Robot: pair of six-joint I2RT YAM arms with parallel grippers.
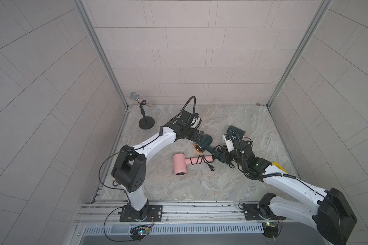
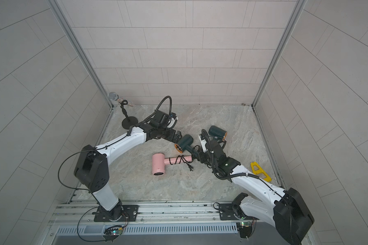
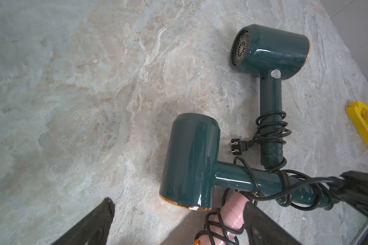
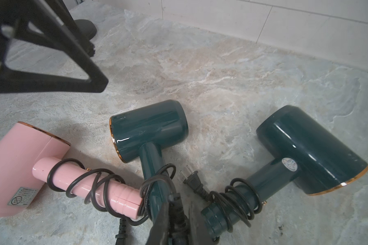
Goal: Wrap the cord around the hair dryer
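Note:
Between my grippers a green hair dryer point(image 3: 190, 159) lies with loose cord loops round its handle. A second green dryer point(image 3: 270, 49), cord wound on its handle, lies at the right. The pink dryer point(image 1: 179, 164) lies in front, cord round its handle. My left gripper hangs open above the middle dryer's barrel, nothing between its fingers. My right gripper is at that dryer's handle end, with the cord and its strain relief between or just behind its fingers; whether it grips them is unclear.
A microphone stand point(image 1: 146, 122) stands at the back left. A yellow tool point(image 2: 260, 171) lies at the right edge. The back middle of the marble floor point(image 2: 208, 112) is clear.

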